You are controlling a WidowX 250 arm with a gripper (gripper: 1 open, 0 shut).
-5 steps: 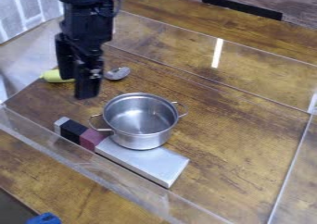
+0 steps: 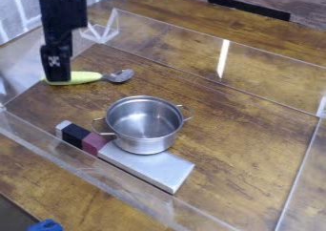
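My gripper [image 2: 56, 65] hangs at the upper left, open, above and just behind the handle of a spoon with a yellow-green handle [image 2: 82, 76] and a metal bowl. A steel pot [image 2: 144, 125] with two side handles stands near the middle, by a silver block [image 2: 152, 166] with a dark maroon and black end.
Clear low walls [image 2: 102, 199] border the wooden work surface [image 2: 249, 130], whose right side is bare. A blue object [image 2: 46, 225] lies outside at the bottom left.
My gripper has moved left and up, away from beside the pot toward the far left. The pot, spoon and block look unmoved.
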